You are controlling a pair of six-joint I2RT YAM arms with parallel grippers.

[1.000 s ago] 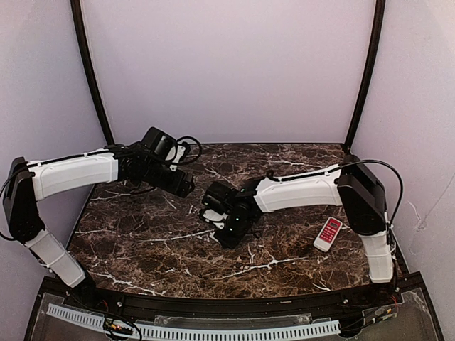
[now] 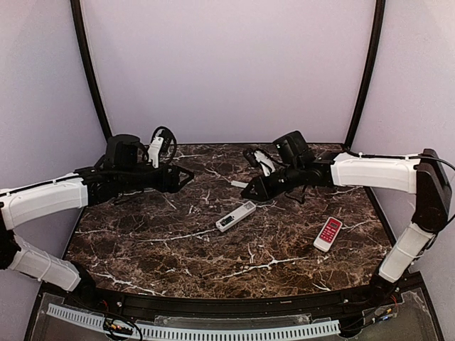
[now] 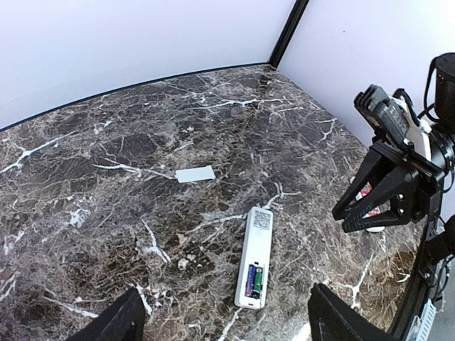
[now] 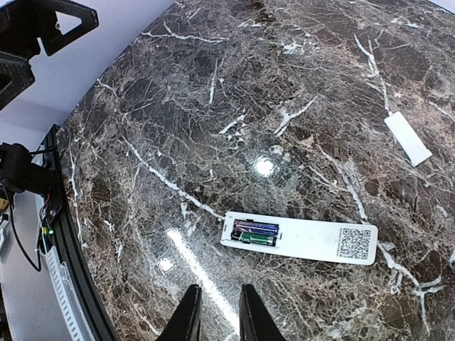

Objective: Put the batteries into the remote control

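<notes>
A white remote point(image 2: 235, 215) point(image 3: 257, 241) point(image 4: 309, 238) lies mid-table, its battery compartment showing a blue battery point(image 4: 256, 227) and a green battery point(image 4: 254, 239) side by side. A white rectangular piece point(image 3: 195, 174) point(image 4: 407, 138), apparently the cover, lies apart from it toward the back. My left gripper point(image 2: 183, 182) stands open above the table, left of the remote, with nothing between its fingers. My right gripper point(image 2: 252, 192) is raised behind and right of the remote; whether it is shut or holds anything I cannot tell.
A red-and-white remote point(image 2: 328, 234) lies at the right of the marble table. The left and front of the tabletop are clear. Walls stand at the back and sides, and a rail runs along the front edge.
My right gripper has risen and moved back and right, uncovering the white remote in the top view. My left arm has shifted slightly, its gripper staying left of the remote.
</notes>
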